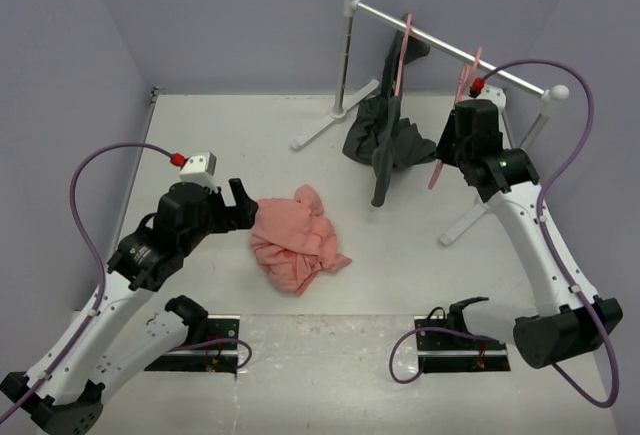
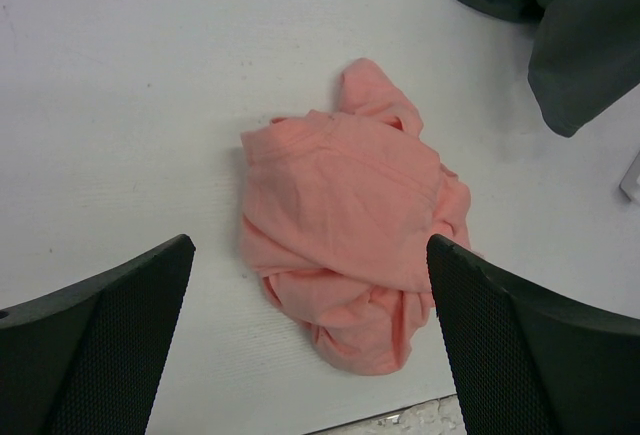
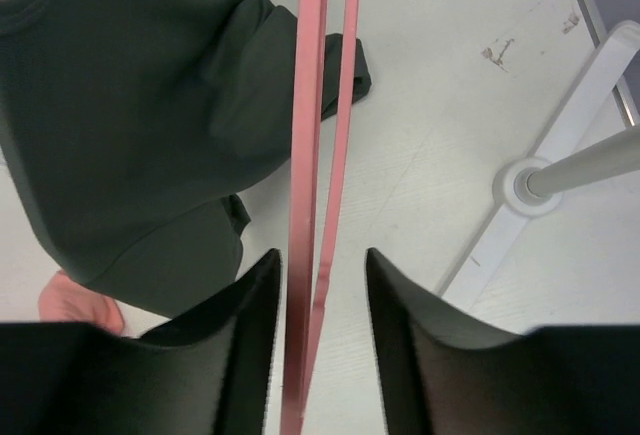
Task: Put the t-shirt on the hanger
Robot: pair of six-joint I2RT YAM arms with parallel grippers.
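The salmon-pink t shirt [image 1: 296, 240] lies crumpled on the white table, and the left wrist view shows it between and beyond my open left gripper. That gripper hovers at the shirt's left side with nothing in its grasp. On the right, a pink hanger [image 1: 436, 173] hangs from the rack's rail [image 1: 445, 46]. My right gripper is around the hanger's slender bar [image 3: 303, 170]; its fingers [image 3: 262, 290] stand apart, the bar nearer the left one. The hanger's lower end runs out of the right wrist view.
A dark green garment [image 1: 380, 140] hangs on another pink hanger [image 1: 402, 55], left of my right gripper. The rack's white feet [image 1: 333, 127] rest on the table. Bare table surface [image 1: 210, 140] surrounds the shirt at the back left.
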